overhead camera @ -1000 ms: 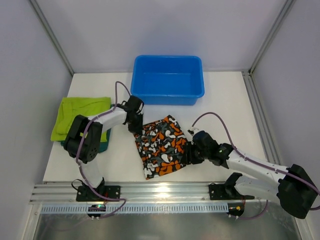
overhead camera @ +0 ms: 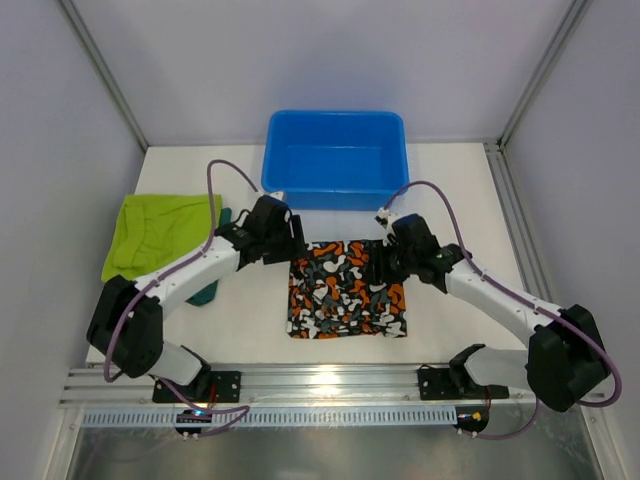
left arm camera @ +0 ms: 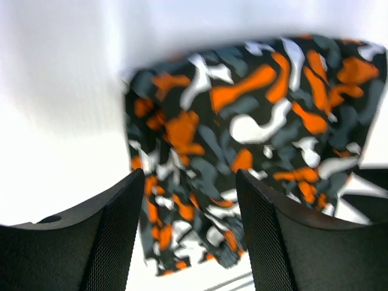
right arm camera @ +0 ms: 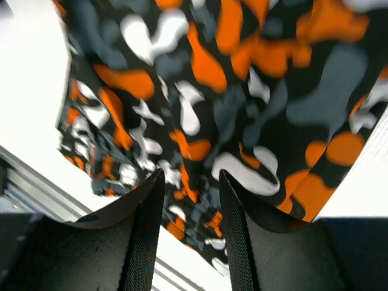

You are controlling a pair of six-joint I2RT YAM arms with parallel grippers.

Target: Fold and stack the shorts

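Observation:
The shorts [overhead camera: 335, 300], black with orange, white and grey camouflage shapes, lie fairly squarely on the white table, rumpled in places. My left gripper [overhead camera: 295, 238] is over their upper left corner; in the left wrist view it [left arm camera: 188, 188] stands open above them, nothing held between its fingers. My right gripper [overhead camera: 377, 262] is over their upper right part; in the right wrist view its two fingertips [right arm camera: 159, 182] are apart above the fabric, holding nothing visible.
A blue bin [overhead camera: 334, 155] stands at the back centre. A folded lime green garment [overhead camera: 155, 230] lies on a teal one [overhead camera: 203, 292] at the left. Bare table [overhead camera: 460, 190] shows at the right and along the front.
My left gripper has risen to the right from the upper left corner of the shorts. The right gripper moved back. The shorts now lie straighter than a second ago.

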